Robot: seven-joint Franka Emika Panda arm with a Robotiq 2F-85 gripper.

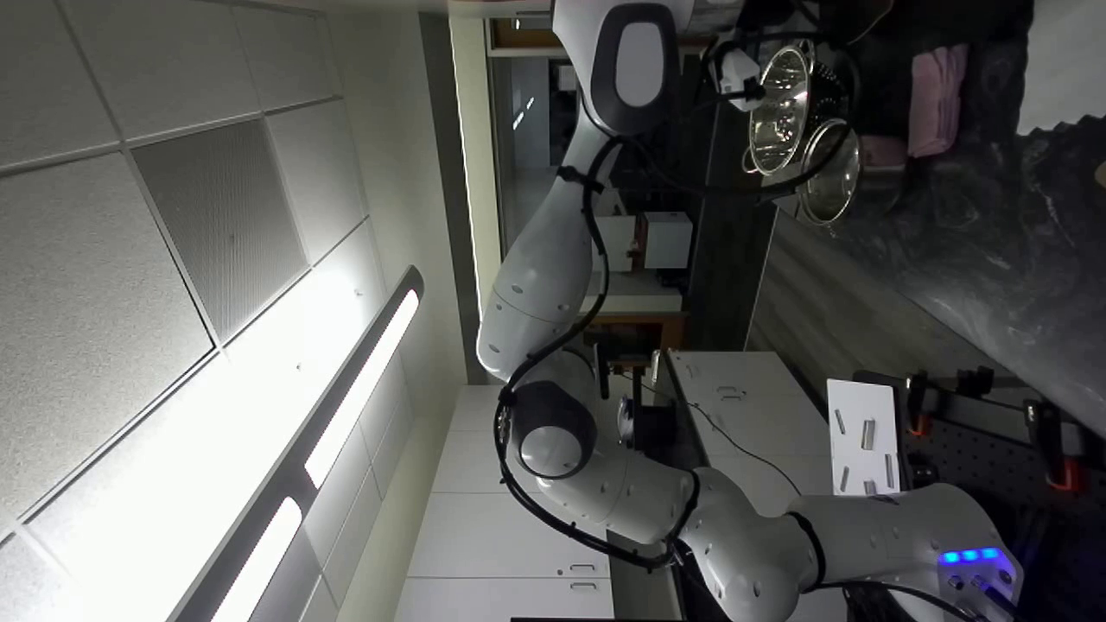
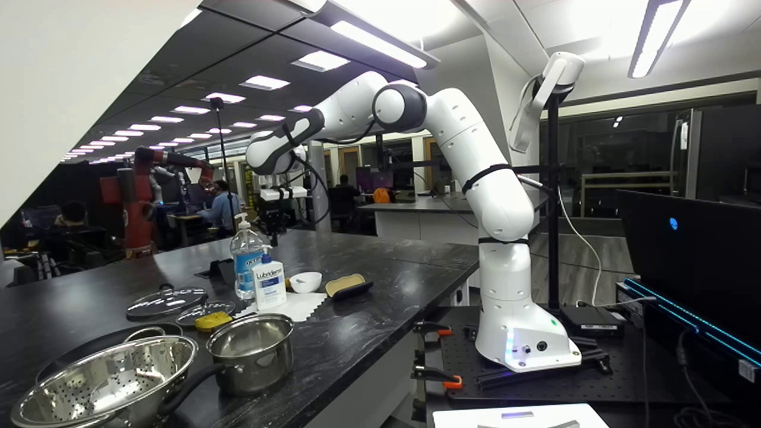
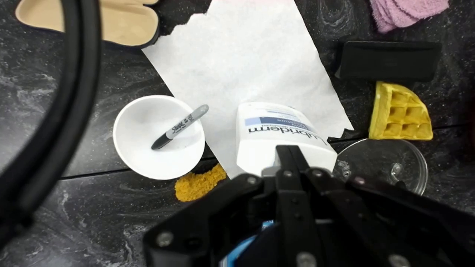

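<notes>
Nothing shows between the fingers of my shut gripper. In the wrist view it covers part of a white Lubriderm lotion bottle point(image 3: 276, 122), seen from above. In exterior view 2 the gripper point(image 2: 273, 232) is over the counter, near the top of a clear pump bottle point(image 2: 246, 260) with a blue label. The lotion bottle point(image 2: 270, 285) stands upright in front of that one. To its left in the wrist view, a white bowl point(image 3: 133, 133) holds a grey marker point(image 3: 182, 124). Exterior view 1 does not show the fingers.
White paper point(image 3: 249, 53) lies under the lotion bottle. Around it are a yellow sponge point(image 3: 198, 184), a yellow waffle-like piece point(image 3: 400, 113), a glass lid point(image 3: 378, 158), a black block point(image 3: 389, 60) and a pink cloth point(image 3: 405, 11). A colander point(image 2: 107, 381) and pot point(image 2: 253, 356) stand closer to exterior camera 2.
</notes>
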